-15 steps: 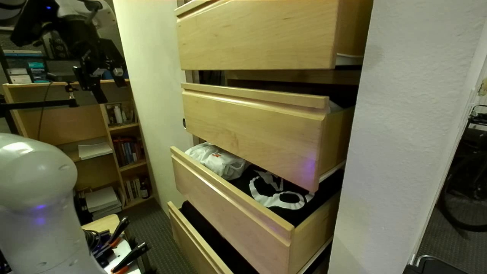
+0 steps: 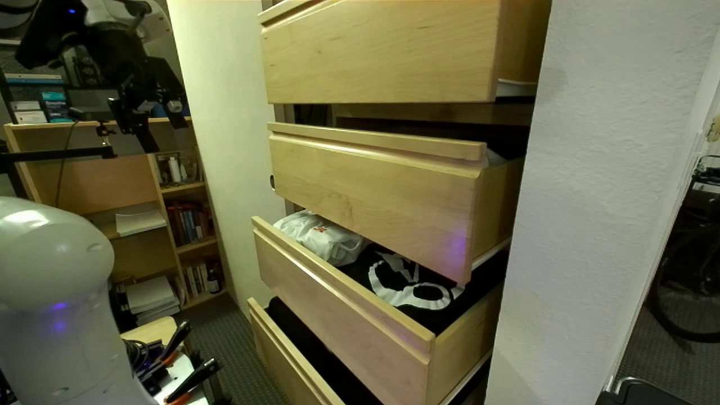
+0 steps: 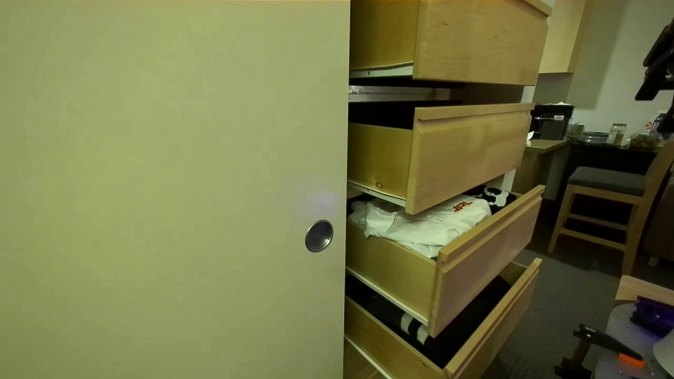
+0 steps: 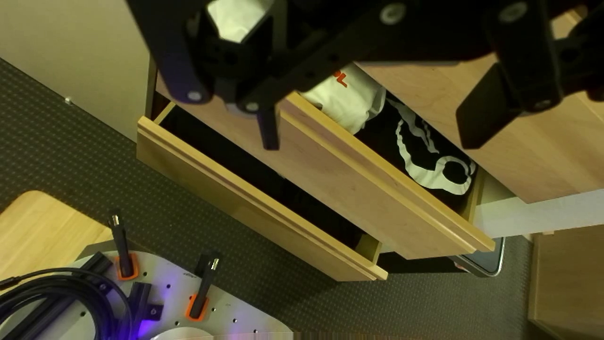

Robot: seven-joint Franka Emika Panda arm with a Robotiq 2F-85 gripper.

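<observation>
In the first exterior view my black gripper (image 2: 164, 128) hangs at the upper left, well apart from the wooden drawers. The wrist view shows its fingers (image 4: 270, 129) spread wide, so the gripper is open with nothing between them. Several drawers stand pulled out, one above another: a top drawer (image 2: 378, 57), an upper-middle drawer (image 2: 371, 179), a lower-middle drawer (image 2: 337, 307) and a bottom drawer (image 2: 287, 361). Inside the lower-middle drawer lie a white cloth with red print (image 3: 429, 221) and a black cloth with a white pattern (image 2: 412, 290).
A pale sliding panel (image 3: 170, 189) flanks the drawers on one side, a white wall (image 2: 607, 169) on the other. Clamps and coiled cable (image 4: 62, 294) sit on the robot's mounting plate (image 4: 243, 311). Dark carpet (image 4: 73, 153) lies open before the drawers.
</observation>
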